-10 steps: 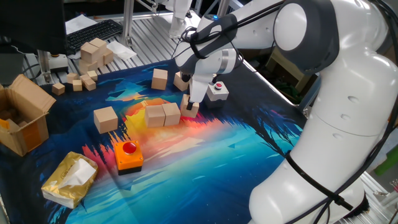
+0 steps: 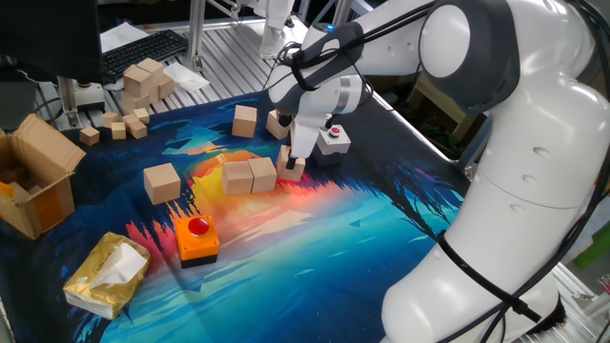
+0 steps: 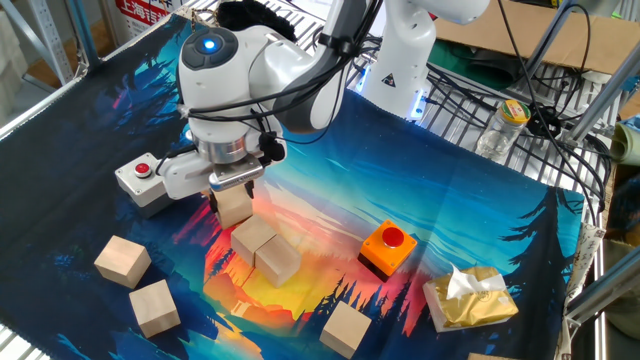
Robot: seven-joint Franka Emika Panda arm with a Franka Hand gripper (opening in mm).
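Observation:
My gripper (image 3: 232, 194) points down over a wooden block (image 3: 235, 209), with a dark finger at either side of it. Whether the fingers press on the block or stand slightly apart from it cannot be made out. In exterior view 1 the same block (image 2: 296, 170) looks to be at table height, partly covered by the gripper (image 2: 292, 160). Just beside it, one wooden block (image 2: 237, 178) and another wooden block (image 2: 262, 174) lie side by side in contact. A narrow gap seems to part this pair from the block at my gripper.
Loose blocks (image 2: 162, 184) (image 3: 123, 261) lie around the mat. A grey box with a red button (image 2: 333, 140) sits close behind my gripper. An orange button box (image 2: 196, 240), a tissue pack (image 2: 108, 275) and a cardboard box (image 2: 38, 176) occupy the other side. The mat's blue area is clear.

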